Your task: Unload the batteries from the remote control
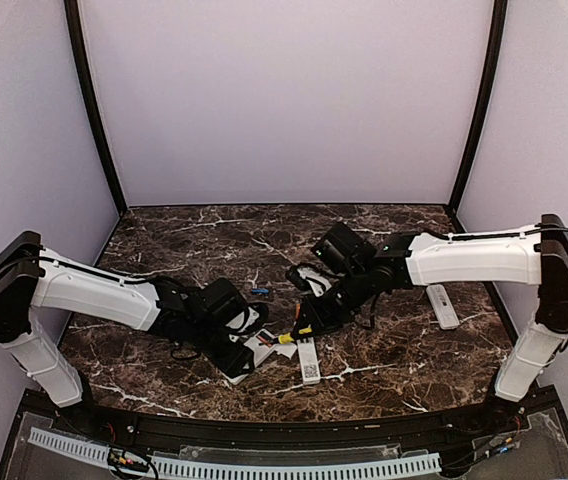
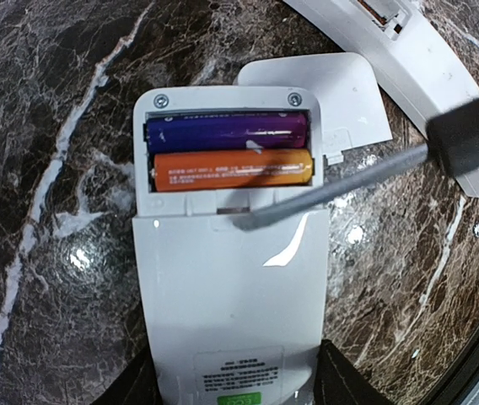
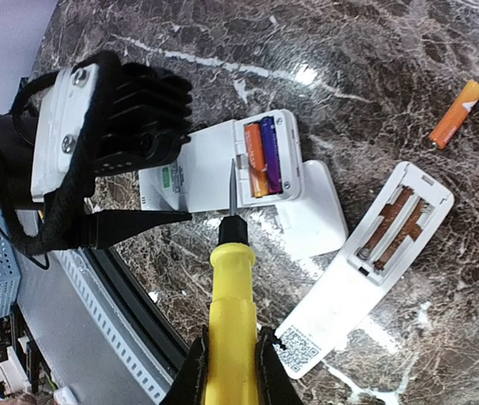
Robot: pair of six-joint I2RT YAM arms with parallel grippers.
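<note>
In the left wrist view a white remote control (image 2: 231, 287) lies face down with its battery bay uncovered. A purple battery (image 2: 223, 132) and an orange battery (image 2: 233, 170) sit side by side in the bay. My left gripper is shut on the remote's lower end. A yellow-handled screwdriver (image 3: 233, 295) is in my right gripper, which is shut on its handle. The thin metal shaft reaches over the bay's edge beside the orange battery; whether its tip touches anything I cannot tell.
The loose cover (image 3: 314, 215) lies against the remote. Beyond it is a second white remote (image 3: 366, 270) with an empty bay. A loose orange battery (image 3: 456, 114) rests farther off. Another white remote (image 1: 442, 306) lies at the right. The back of the table is clear.
</note>
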